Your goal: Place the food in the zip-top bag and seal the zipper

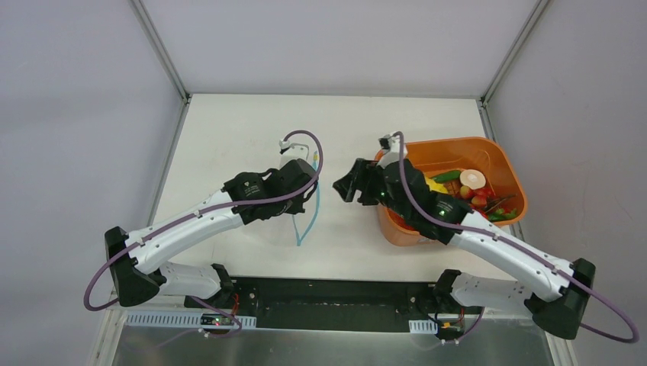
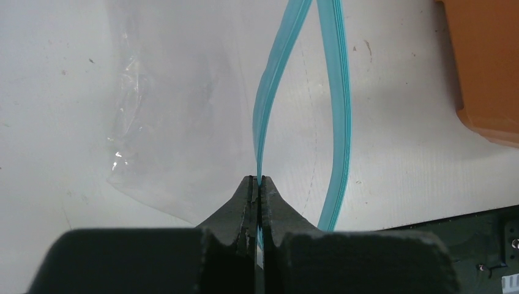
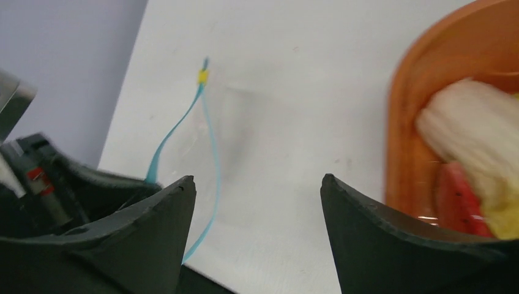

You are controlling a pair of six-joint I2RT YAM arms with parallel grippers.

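A clear zip bag point(image 2: 177, 122) with a light blue zipper point(image 2: 338, 110) and a yellow slider point(image 3: 202, 76) lies on the table. My left gripper is shut on the near blue zipper strip, which runs between its fingertips; the two strips part into a narrow loop. My right gripper is open, above the table between the bag and the orange bin point(image 1: 496, 164), nothing between its fingers. The food sits in the bin: round red fruits point(image 1: 479, 200), green peppers, a yellow item and a pale long item point(image 3: 465, 128).
The bin takes up the table's right side, close to my right arm. The white table point(image 1: 229, 130) is bare at the back and left. A dark strip runs along the front edge.
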